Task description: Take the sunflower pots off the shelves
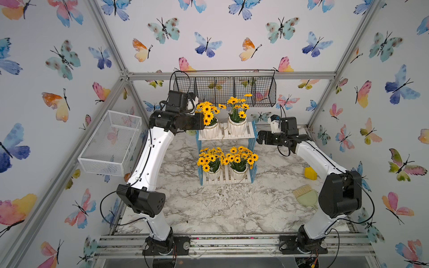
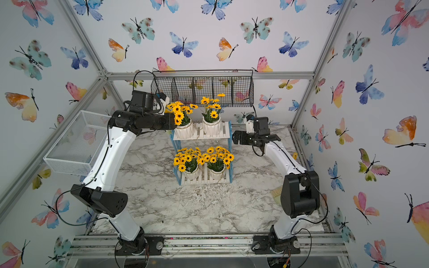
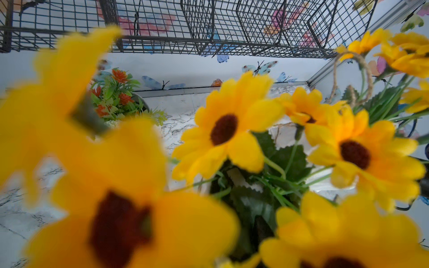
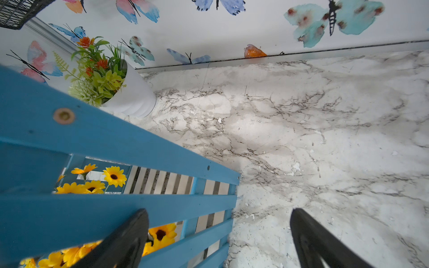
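Note:
Four sunflower pots stand on a blue-sided shelf unit with white slats point(image 1: 225, 177): upper left point(image 1: 210, 131), upper right point(image 1: 236, 128), lower left point(image 2: 190, 172) and lower right point(image 2: 216, 174). My left gripper point(image 1: 197, 121) is at the left of the upper left pot, among its flowers; in the left wrist view blooms hide its fingers, so whether it is open or shut cannot be made out. My right gripper stands open beside the right side of the shelf, nothing between its fingers.
A black wire basket point(image 1: 223, 91) hangs behind the shelf, a white mesh basket point(image 1: 109, 143) at left. A plant pot point(image 4: 129, 96) stands at the back. A yellow block point(image 1: 310, 173) and brush point(image 1: 308, 196) lie right. Front table is clear.

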